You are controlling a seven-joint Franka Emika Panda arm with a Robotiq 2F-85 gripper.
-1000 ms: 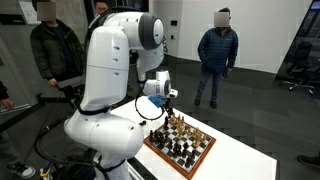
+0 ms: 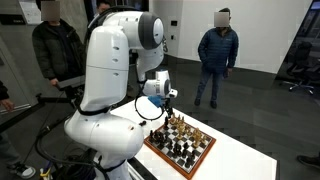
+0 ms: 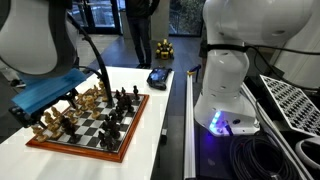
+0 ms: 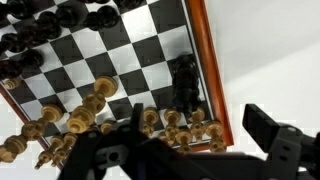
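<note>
My gripper is open in the wrist view, its two dark fingers set wide apart with nothing held between them. Below it lies a chessboard with a brown wooden border and black and white squares. A tall black piece stands near the border, slightly ahead of the gap between the fingers. Several tan pieces stand in the lower part of that view, some partly hidden by the gripper. More black pieces crowd the upper left. In the first exterior view the gripper hangs over the board's far left corner.
The white table is clear to the board's right. A small yellow-and-black object stands on a dark surface in the background. The base of my own white arm rises beside the table in the other exterior view. People stand behind the table.
</note>
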